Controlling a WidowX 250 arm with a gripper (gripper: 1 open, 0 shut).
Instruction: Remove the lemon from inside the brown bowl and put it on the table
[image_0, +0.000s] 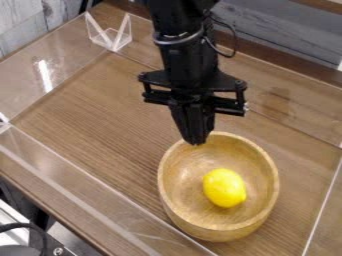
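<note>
The yellow lemon (225, 187) lies inside the round light-brown bowl (178, 205), on the right half of its floor. My black gripper (195, 132) hangs over the bowl's far rim, up and to the left of the lemon and clear of it. Nothing yellow shows at its fingers (187, 125). They sit close together under the wide crossbar, but dark on dark I cannot tell whether a gap stays between them. Part of the bowl's far rim is behind the fingertips.
Bare brown wooden table (94, 130) spreads to the left of the bowl, and a strip is free on its right. A clear plastic stand (110, 32) is at the back left. Black cables (20, 235) lie at the lower left edge.
</note>
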